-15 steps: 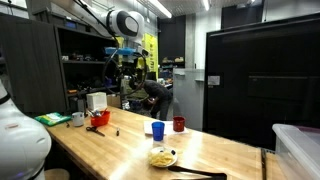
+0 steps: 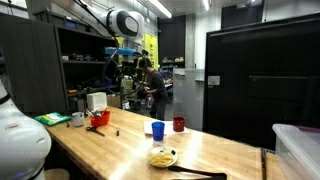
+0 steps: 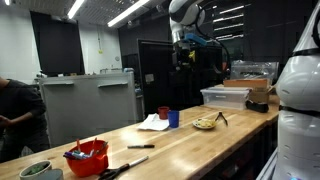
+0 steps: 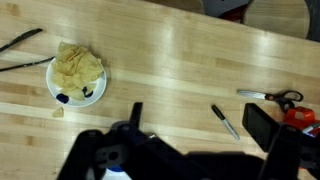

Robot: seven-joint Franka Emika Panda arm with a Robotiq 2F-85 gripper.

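My gripper is high above the wooden table (image 4: 180, 70), open, with empty space between its dark fingers. It points down and touches nothing. A white plate (image 4: 91, 99) with yellow chips (image 4: 77, 70) on it is at the left of the wrist view. A dark marker with a light end (image 4: 224, 122) lies on the bare wood to the right. In exterior view 1, a blue cup (image 2: 158, 132) stands behind the plate, and a red mug (image 2: 179, 124) is a little farther back.
Scissors (image 4: 275, 97) lie beside a red basket (image 2: 100, 118) holding several items. A black utensil (image 2: 200, 173) extends from near the plate. Pale bowls or cups (image 2: 78, 119) stand beyond the basket. The middle of the table is mostly clear.
In the background, a person has shifted and stands more upright than before. The arm and the things on the table show no visible movement.
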